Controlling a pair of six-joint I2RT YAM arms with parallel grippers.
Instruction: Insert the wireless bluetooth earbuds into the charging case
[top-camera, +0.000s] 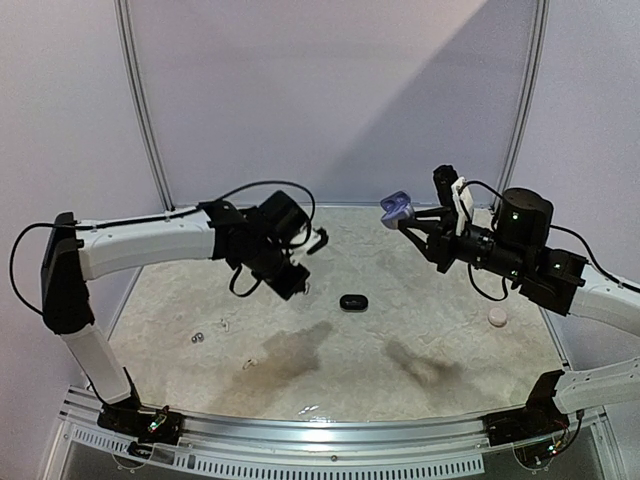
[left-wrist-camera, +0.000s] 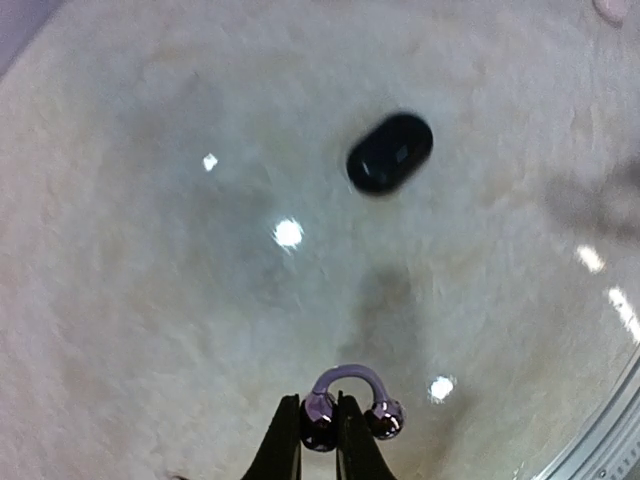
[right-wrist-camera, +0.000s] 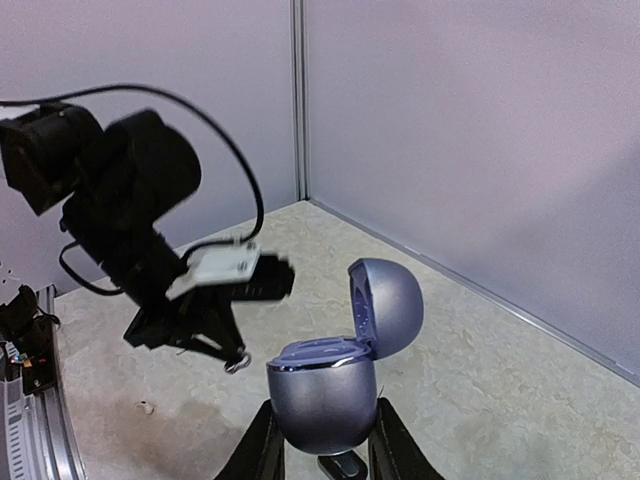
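A shiny earbud (left-wrist-camera: 386, 417) with a curved loop is pinched by my left gripper, which is shut on it and raised over the table, left of centre in the top view (top-camera: 305, 287). My right gripper holds the purple charging case (right-wrist-camera: 322, 390) between its fingers, lid open, aloft at the right; in the top view the case (top-camera: 396, 208) faces the left arm. A black oval case (top-camera: 353, 302) lies on the table between and below the arms.
Small shiny items (top-camera: 197, 338) lie at the left of the table; a round pale object (top-camera: 497, 317) lies at the right. Walls and aluminium rails surround the table, whose middle is mostly clear.
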